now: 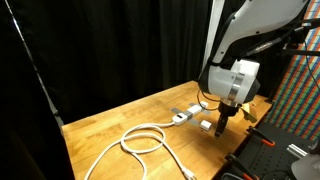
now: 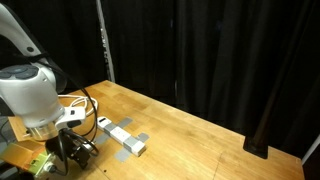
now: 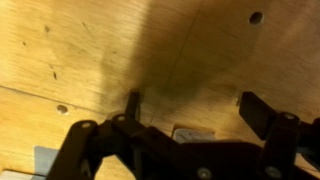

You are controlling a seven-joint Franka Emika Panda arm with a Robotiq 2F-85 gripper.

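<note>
My gripper stands open in the wrist view, with bare wood between its dark fingertips. In exterior view 1 the same gripper (image 1: 221, 131) points down, low over the right side of the table. Just left of it lies a small white block (image 1: 206, 125). A white power strip (image 1: 189, 114) lies behind that block, and its white cord (image 1: 140, 133) loops across the table to the left. From exterior view 2, the power strip (image 2: 114, 131) shows to the right of my gripper (image 2: 79, 155). No block or strip stands between the fingers.
Grey patches (image 3: 45, 160) mark the wooden table (image 2: 205, 150). Dark curtains (image 1: 120, 50) hang behind it. A wide stretch of the table is bare in exterior view 2. Clamps and the table's edge are close to the arm's base.
</note>
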